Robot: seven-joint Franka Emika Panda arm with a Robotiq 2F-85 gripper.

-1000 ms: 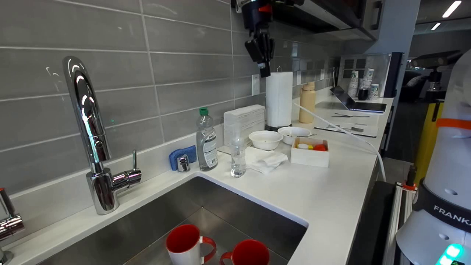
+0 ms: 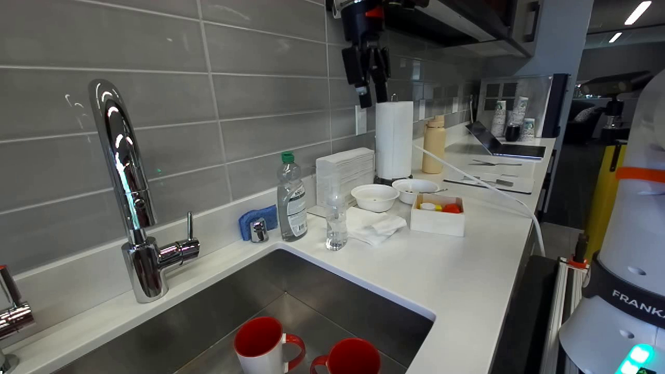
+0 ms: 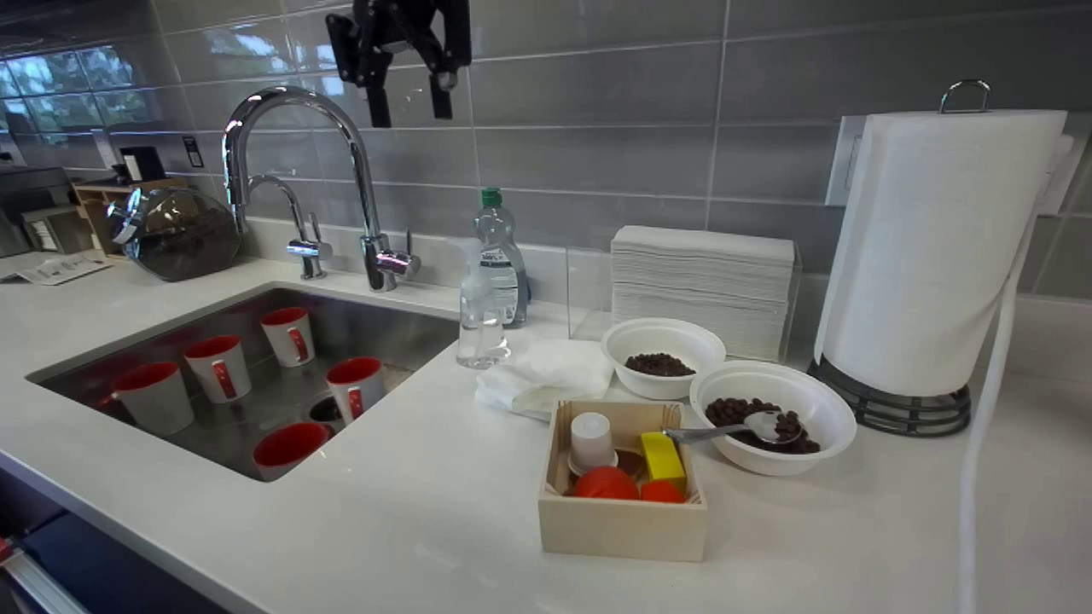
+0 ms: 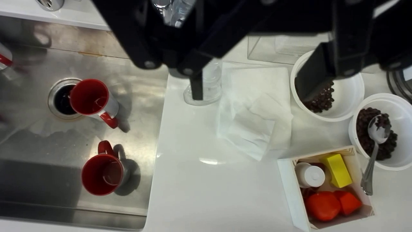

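Observation:
My gripper point(image 3: 411, 102) hangs high above the counter in front of the tiled wall, its fingers apart and nothing between them. From the wrist view, the gap of the gripper lies over a crumpled white napkin point(image 4: 251, 120). A clear bottle point(image 4: 208, 83) stands partly hidden behind one finger, and a white bowl point(image 4: 347, 96) of dark pieces behind the other. A second white bowl point(image 3: 778, 389) holds dark pieces and a metal spoon point(image 3: 717, 431). In the wooden box point(image 3: 622, 527) are a white cup point(image 3: 591, 442), a yellow block point(image 3: 663, 459) and red items.
The steel sink point(image 4: 42, 154) holds several red-and-white mugs point(image 4: 102, 176). Along the wall stand a tall faucet point(image 3: 363, 194), a green-capped soap bottle point(image 3: 499, 256), stacked paper napkins point(image 3: 701, 286) and a paper towel roll point(image 3: 937, 256). The counter's front area point(image 4: 216, 197) is clear.
A second ago the fingers were together; now they are spread apart. The arm holds about the same place, and the objects on the counter and in the sink are unmoved.

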